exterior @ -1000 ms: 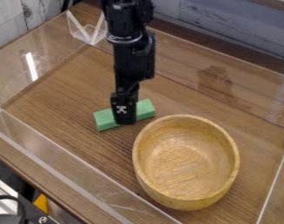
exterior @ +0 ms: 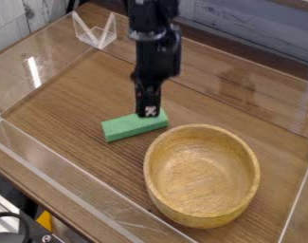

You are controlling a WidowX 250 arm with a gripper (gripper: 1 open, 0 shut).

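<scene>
A green rectangular block (exterior: 128, 128) lies on the wooden table, left of a large round tan bowl (exterior: 201, 176). My black gripper (exterior: 146, 108) is above the block's right part, somewhat blurred, with no object visible in it; whether its fingers are shut is hard to tell.
The bowl takes up the lower right of the table. The wooden surface (exterior: 67, 95) to the left is clear, as is the area right of the arm at the back. Clear plastic pieces stand at the left edge, and a black cable lies at the lower left corner.
The gripper has risen from down at the block to just above it. The block remains on the table.
</scene>
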